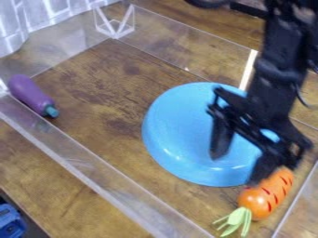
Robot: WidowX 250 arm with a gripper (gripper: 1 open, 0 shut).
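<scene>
The black gripper (248, 139) is blurred, low over the right part of a blue bowl-like object (180, 130); whether its fingers are open or shut is unclear. An orange toy carrot (266, 195) with a pale green top lies at the lower right, just in front of the blue object, partly behind the gripper's lowest part. A purple toy eggplant (32, 94) lies at the left.
Clear plastic walls (93, 177) border the wooden surface (106, 93). A white mesh piece stands at the top left, and a blue item (7, 221) sits at the lower left edge. The wood left of the blue object is otherwise bare.
</scene>
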